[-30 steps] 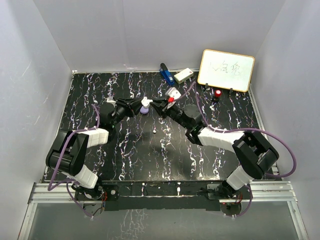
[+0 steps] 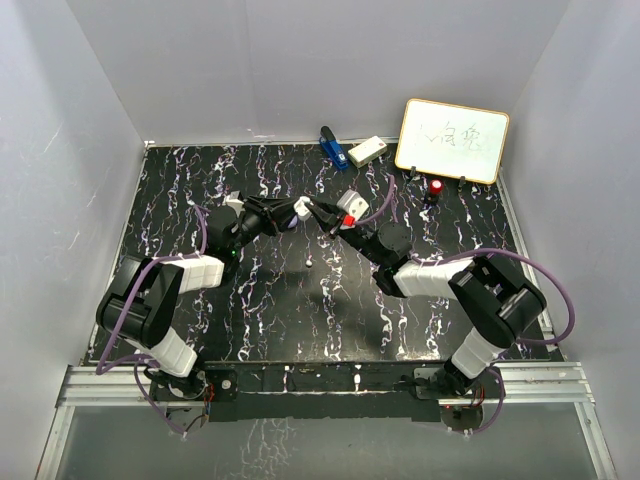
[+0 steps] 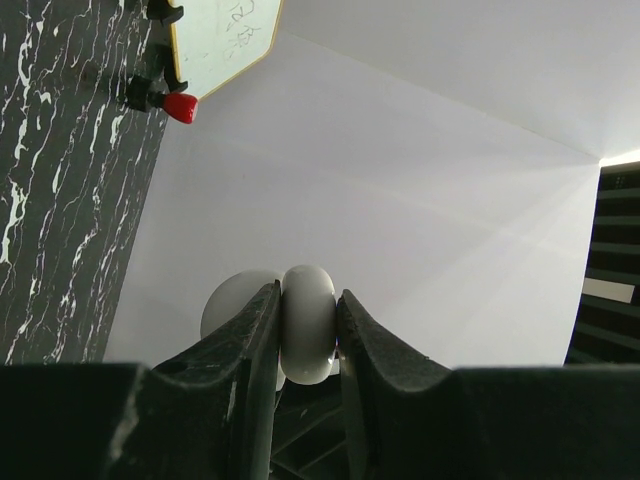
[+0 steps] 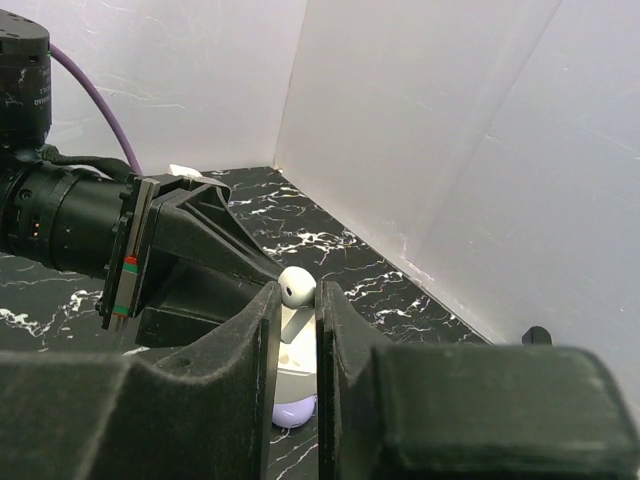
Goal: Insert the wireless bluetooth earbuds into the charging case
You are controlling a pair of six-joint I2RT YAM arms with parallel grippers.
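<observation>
The white charging case [image 2: 301, 208] is held in the air over the middle of the table. My left gripper is shut on it, with the case's rounded end between the fingers and a rounded white part [image 3: 236, 300] beside it, likely the lid. Facing it from the right, my right gripper has its fingertips right at the case. A white earbud [image 4: 297, 287] with a dark spot fills the gap between those fingers, its stem pointing down toward the case's pale inside [image 4: 301, 350]. Whether the fingers press on it, I cannot tell; how deep the stem sits is hidden.
On the table below lies a small pale object [image 2: 309, 263]. A purple rounded object [image 4: 293, 413] is under the case. Along the back stand a blue stapler-like item [image 2: 333, 148], a cream box [image 2: 367, 151], a whiteboard [image 2: 452, 140] and a red-topped item [image 2: 434, 190]. The front table is clear.
The left gripper and case have shifted slightly right and toward the front. My right gripper stays against the case, its forearm swung a little inward and its wrist turned slightly.
</observation>
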